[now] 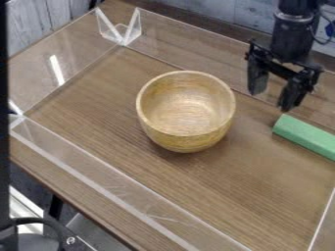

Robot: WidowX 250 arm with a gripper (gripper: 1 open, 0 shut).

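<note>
My gripper (279, 76), dark and pointing down, hangs at the upper right above the wooden table, to the right of a large tan bowl (185, 132). Its fingers are apart, and I see nothing held between them. A green block (305, 137) lies below and right of the gripper, near the right edge. The bowl looks empty.
A clear plastic piece (119, 26) stands at the back left. Dark objects (29, 235) sit in the bottom left corner beyond the table edge. The table's front and left are bare.
</note>
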